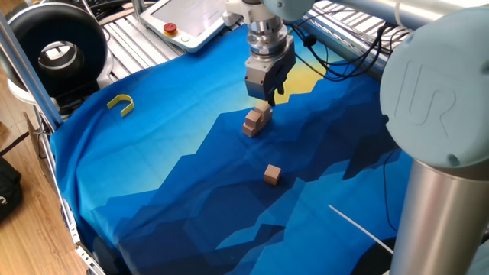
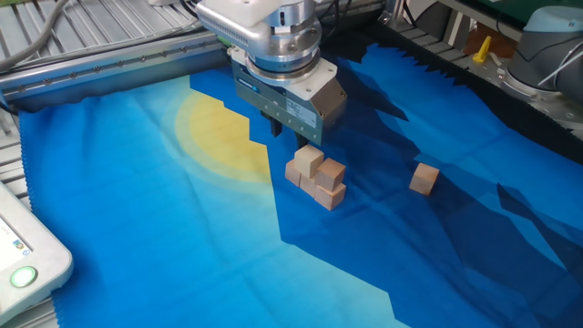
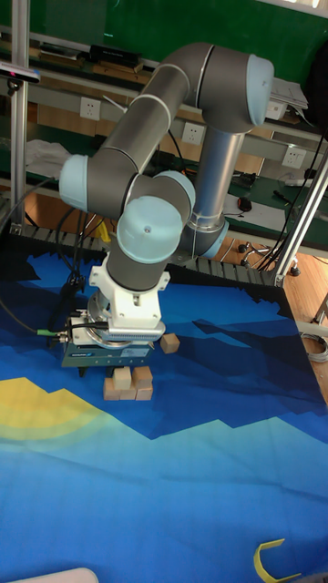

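Note:
Small wooden blocks form a two-layer stack (image 2: 329,196) on the blue cloth, with a row below and two blocks on top. The upper blocks are a pale one (image 2: 309,161) and a browner one (image 2: 330,174), side by side. Apart from the stack, a single wooden block (image 1: 272,175) lies on the dark part of the cloth. My gripper (image 2: 290,135) points down just behind the stack's pale end, its dark fingers (image 2: 276,124) apart and no block visible between them. In exterior view 3 the gripper's body (image 3: 92,355) hides most of its fingers.
A yellow curved strip (image 1: 121,104) lies near the cloth's edge. The teach pendant (image 1: 186,23) rests at the table's edge. Dark cables (image 1: 336,65) run beside the arm. A thin white rod (image 1: 359,227) lies near the base. Wide stretches of cloth are bare.

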